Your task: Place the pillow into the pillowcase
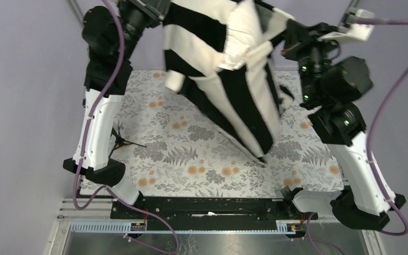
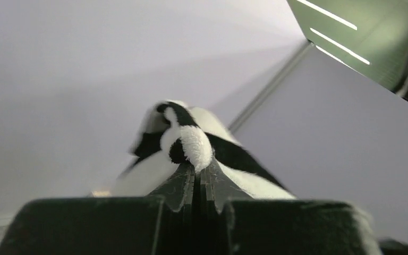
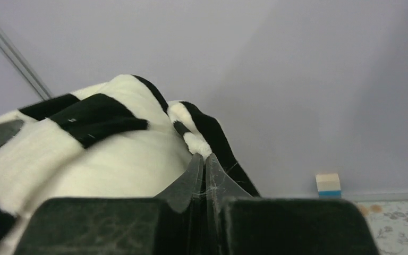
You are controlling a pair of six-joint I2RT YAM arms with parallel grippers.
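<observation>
A black and white striped pillowcase (image 1: 246, 101) hangs high over the table between my arms, blurred in the top view, with a white label near its top; whether the pillow is inside I cannot tell, though it looks bulky in the right wrist view. My left gripper is shut on a fuzzy striped corner of the cloth. My right gripper is shut at the top of a striped fold, pinching the cloth, with a large white and black bulge of fabric (image 3: 111, 164) to its left.
Below lies the floral table (image 1: 180, 159), mostly clear, with a dark thin stand (image 1: 120, 139) at its left edge. Pale walls surround it. A small white and blue block (image 3: 328, 183) shows at the back in the right wrist view.
</observation>
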